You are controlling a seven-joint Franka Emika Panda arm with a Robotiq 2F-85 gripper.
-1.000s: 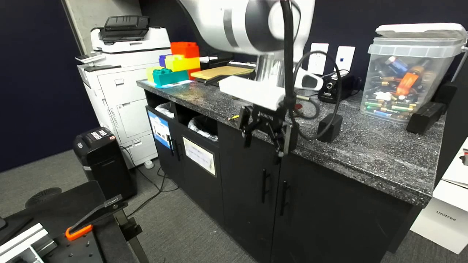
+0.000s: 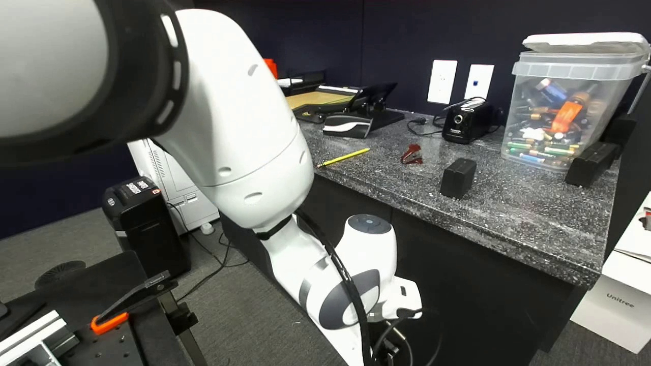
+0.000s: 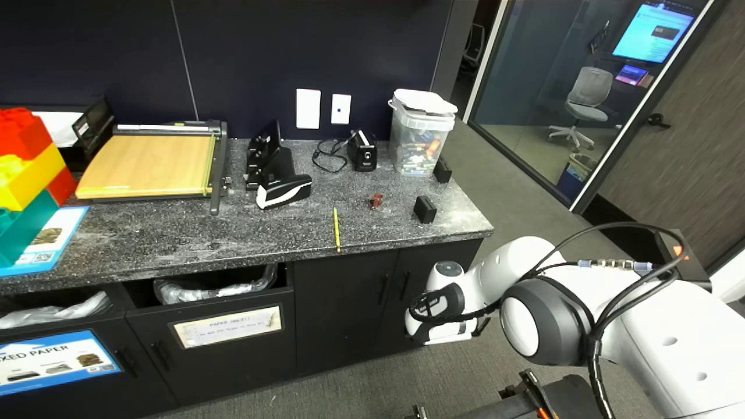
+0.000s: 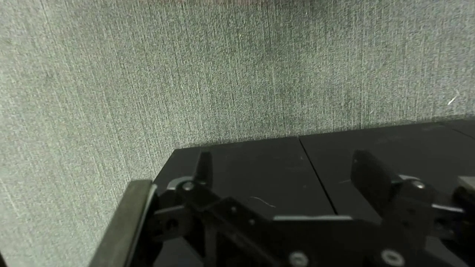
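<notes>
My gripper is open, its two dark fingers well apart and nothing between them. Below the counter's front edge, the wrist hangs low before the dark cabinets; both exterior views leave the fingertips mostly hidden. In the wrist view, grey carpet fills the upper part and dark panels with a seam lie behind the fingers. On the counter (image 3: pixel 279 227) are a yellow pencil (image 3: pixel 336 229), a dark red staple remover (image 3: pixel 376 201), a black block (image 3: pixel 424 209) and a black-and-white stapler (image 3: pixel 284 191).
A clear bucket (image 2: pixel 564 103) of batteries stands at the counter's right end, near a black electric device (image 2: pixel 467 122). Left of these sits a paper cutter (image 3: pixel 150 164), with large coloured bricks (image 3: pixel 28 167) at the far left. Cabinet doors (image 3: pixel 346 307) stand close to the arm.
The arm has swung down from above the counter's front edge to low before the cabinets. It now fills the left of exterior view 1, covering the bricks and much of the printer. The counter objects look unmoved.
</notes>
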